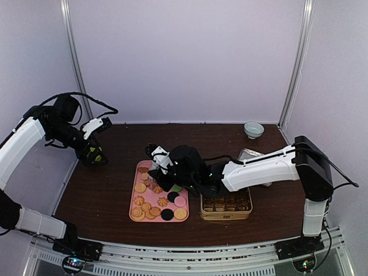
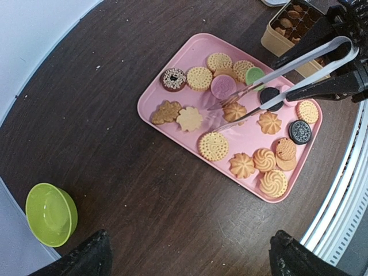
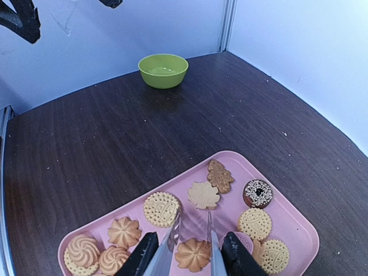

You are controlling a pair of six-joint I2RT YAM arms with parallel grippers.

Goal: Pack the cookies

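A pink tray (image 1: pixel 158 219) holds several cookies. My right gripper (image 1: pixel 156 177) is over the tray's far part and has metal tongs (image 2: pixel 313 53) between its fingers. In the left wrist view, the tongs' two arms stand apart above the cookies. Between the arms appears a flower-shaped cookie (image 3: pixel 192 255); a round cookie (image 3: pixel 161 209) and a pale leaf-shaped cookie (image 3: pixel 203 195) lie near the tips. No cookie is clearly pinched. Off to the left, above the table, my left gripper is open and empty. A tan divided box (image 1: pixel 225 216) stands right of the tray.
A green bowl (image 2: pixel 52 215) sits at the left, under the left gripper. At the back right is a pale bowl (image 1: pixel 253 130). A clear container (image 1: pixel 248 154) is partly hidden behind the right arm. The table behind the tray is bare.
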